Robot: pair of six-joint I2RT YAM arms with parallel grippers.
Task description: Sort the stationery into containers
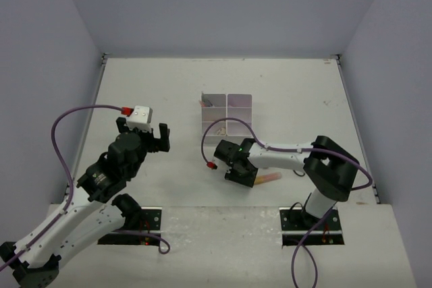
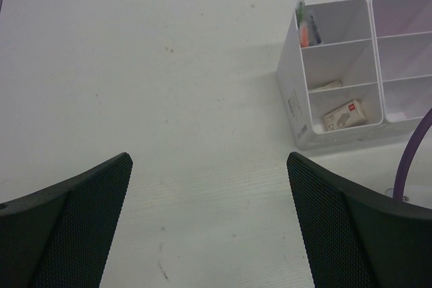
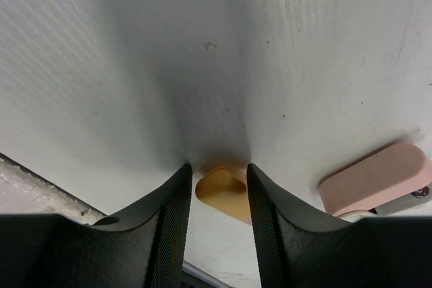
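Note:
An orange-and-pink stick-shaped item [image 1: 268, 178] lies at the front right of the table. In the right wrist view, its rounded orange end [image 3: 221, 185] sits between my right fingers, which press in close on both sides. So my right gripper [image 1: 241, 179] is shut on that end, low over the table. My left gripper [image 1: 162, 137] hangs at the left, wide open and empty. The white divided container [image 1: 226, 141] stands at the middle; in the left wrist view its left column holds pens [image 2: 304, 25] and a small boxed eraser [image 2: 345, 116].
A pink rounded item [image 3: 378, 177] with a metal part lies close to the right gripper. A dark loop [image 1: 299, 172], perhaps a scissor handle, shows under the right arm. Bare table [image 1: 155, 85] spreads left and behind. The container's right compartments look empty.

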